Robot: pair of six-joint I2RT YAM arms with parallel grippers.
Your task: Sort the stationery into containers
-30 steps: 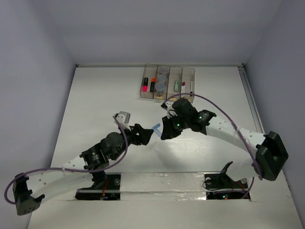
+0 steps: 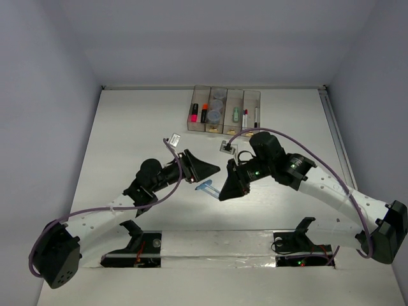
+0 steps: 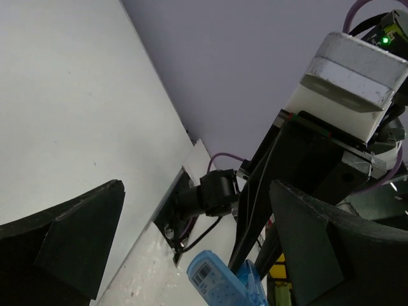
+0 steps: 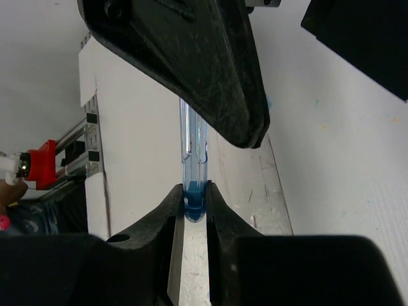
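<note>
A clear tube with blue ends (image 2: 208,188) is held off the table between the two arms. My right gripper is shut on one blue end, and the tube (image 4: 194,140) points away from its fingers. My left gripper (image 2: 215,169) stands open just beside the other end. In the left wrist view, the tube's blue end (image 3: 217,280), marked with a barcode, shows low between the wide-apart fingers. One dark left finger (image 4: 223,83) hides the tube's upper part in the right wrist view. At the back stands a clear divided container (image 2: 201,94).
Inside the container are a pink-and-black marker (image 2: 194,113), an orange-tipped marker (image 2: 204,113), round clear tubs (image 2: 214,116), a green item (image 2: 236,115) and red-and-white pens (image 2: 245,118). The white table (image 2: 134,127) is otherwise bare.
My left gripper has moved right and forward to the tube's free end. The right arm has shifted slightly right and towards the front, keeping the tube.
</note>
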